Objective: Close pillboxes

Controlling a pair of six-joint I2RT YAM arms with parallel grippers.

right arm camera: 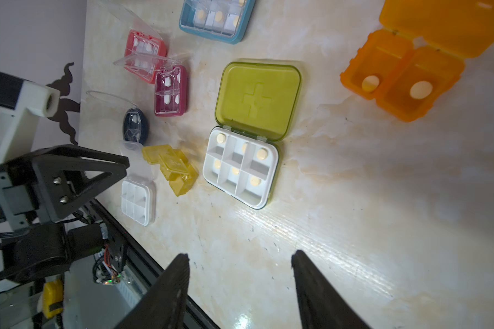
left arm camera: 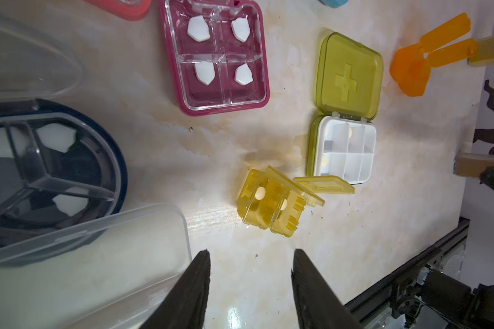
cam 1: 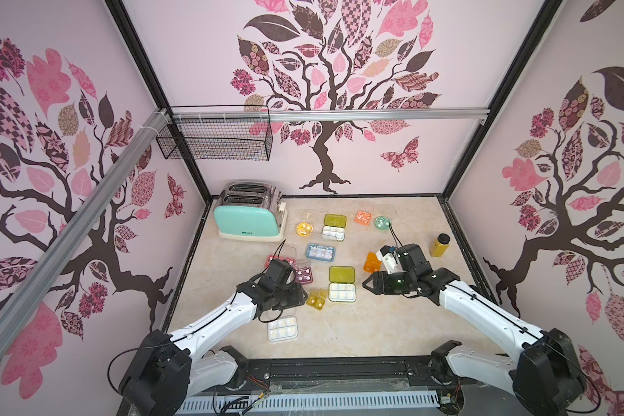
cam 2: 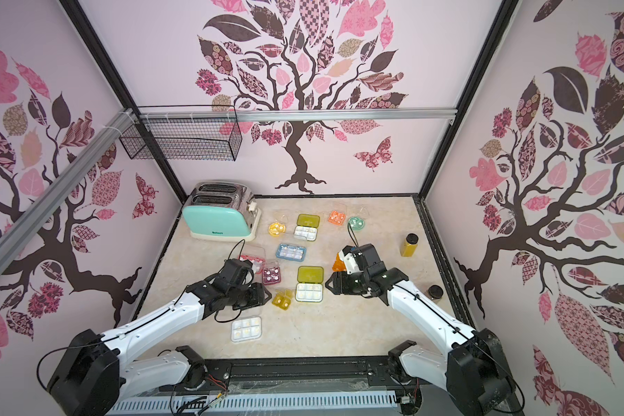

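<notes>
Several pillboxes lie on the table with lids raised. In the left wrist view my left gripper has its fingers apart and empty, just short of a yellow two-part box (left arm camera: pixel 266 203) whose small lids stand up. Beyond that is a green-lidded white box (right arm camera: pixel 241 167), its green lid (right arm camera: pixel 258 100) folded back flat. My right gripper, also apart and empty, hangs on the right side of this box. An orange box (right arm camera: pixel 403 76) lies open at upper right. A maroon box (left arm camera: pixel 218 54) and a dark blue round box (left arm camera: pixel 44 164) hold white pills.
A turquoise toaster (cam 1: pixel 244 220) fills the back left corner. At the right stands a yellow bottle with a black cap (cam 1: pixel 439 244). A white box (cam 1: pixel 283 329) sits near the front edge. The front right of the table is clear.
</notes>
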